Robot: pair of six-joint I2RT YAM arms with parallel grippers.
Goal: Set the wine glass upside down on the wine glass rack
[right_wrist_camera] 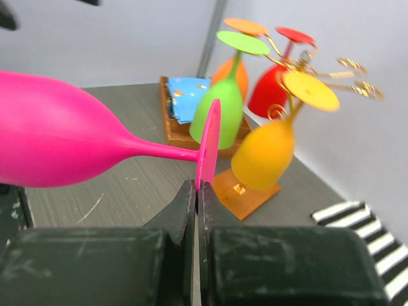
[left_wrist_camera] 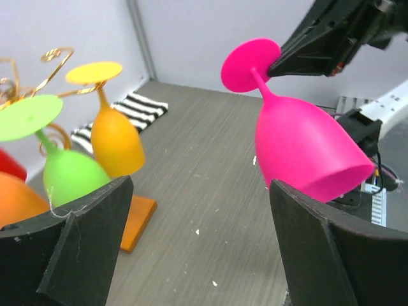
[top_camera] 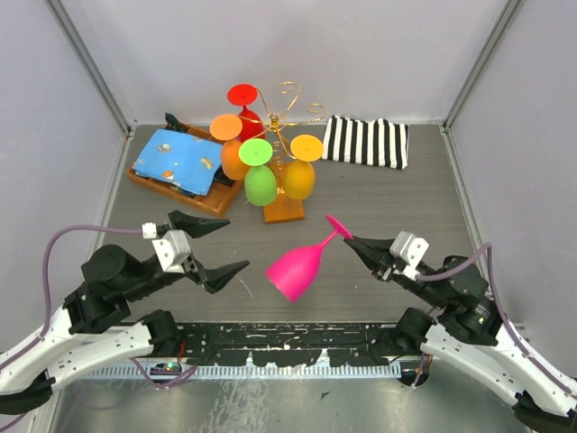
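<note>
In the top view a pink wine glass hangs tilted, bowl down and to the left. My right gripper is shut on the edge of its round foot. To the left, my left gripper stands wide open and empty, apart from the glass. The gold wine glass rack rises at the back on a wooden base. Red, orange, green and yellow glasses hang upside down on its left and front arms. Curled arms at its right and back carry no glass.
A wooden tray with a blue cloth lies left of the rack. A black-and-white striped cloth is at the back right. Grey table right of the rack is clear except for the striped cloth.
</note>
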